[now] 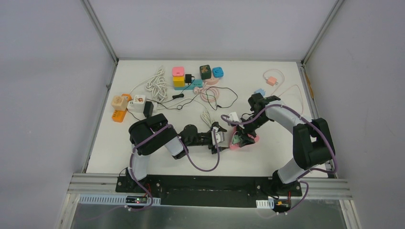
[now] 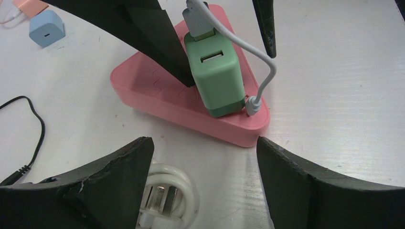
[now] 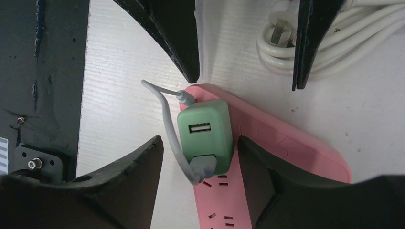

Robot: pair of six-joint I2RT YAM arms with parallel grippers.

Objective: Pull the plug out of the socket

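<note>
A green cube charger (image 2: 216,76) (image 3: 205,133) stands on the pink power strip (image 2: 143,90) (image 3: 296,157), with grey cable plugs (image 3: 203,167) in or beside it. My right gripper is open, its fingers either side of the charger; in the left wrist view its dark fingers reach down beside the charger from above. My left gripper is open low over the table, facing the strip and charger, with nothing between its fingers.
A coiled white cable (image 2: 167,174) lies just behind the left gripper. Other chargers, strips and cables fill the back and left of the table (image 1: 114,152). The front right is fairly clear.
</note>
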